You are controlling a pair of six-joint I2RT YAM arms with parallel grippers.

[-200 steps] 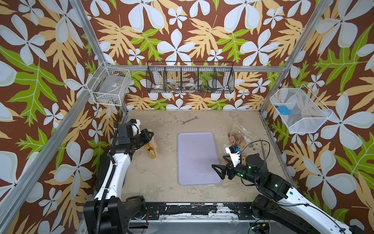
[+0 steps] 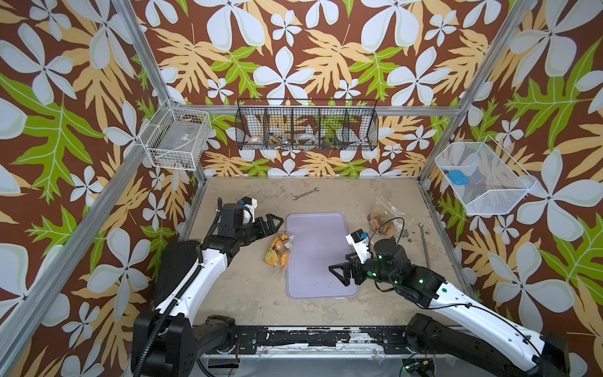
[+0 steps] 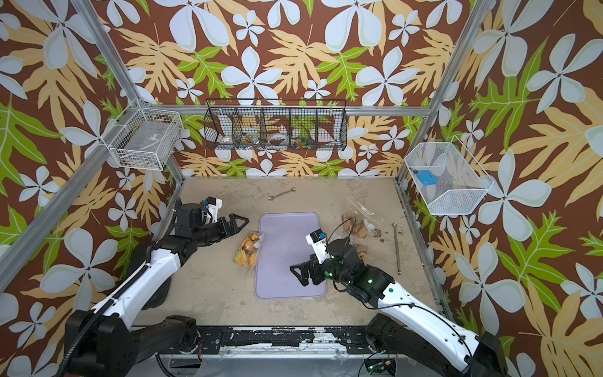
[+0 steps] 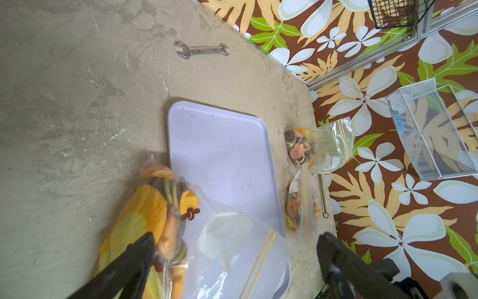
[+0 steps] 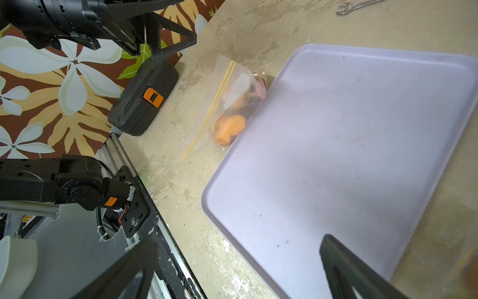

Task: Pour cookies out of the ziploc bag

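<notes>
A ziploc bag of cookies (image 2: 277, 251) lies on the table against the left edge of the lilac tray (image 2: 317, 251), its zip end reaching over the rim in the left wrist view. My left gripper (image 2: 270, 223) is just above the bag, open, with nothing between its fingers. My right gripper (image 2: 339, 271) is open and empty over the right front of the tray. More bags with cookie-like pieces (image 4: 303, 149) lie on the table right of the tray, partly hidden by the right arm in the top views.
A small wrench (image 2: 306, 193) lies behind the tray, a long wrench (image 3: 397, 248) at the right edge. A black case (image 5: 142, 94) sits at the left. Wire baskets (image 2: 306, 125) hang on the frame. The tray is bare.
My left gripper and the bag have moved rightward, the bag to the tray's side. My right gripper has moved slightly left.
</notes>
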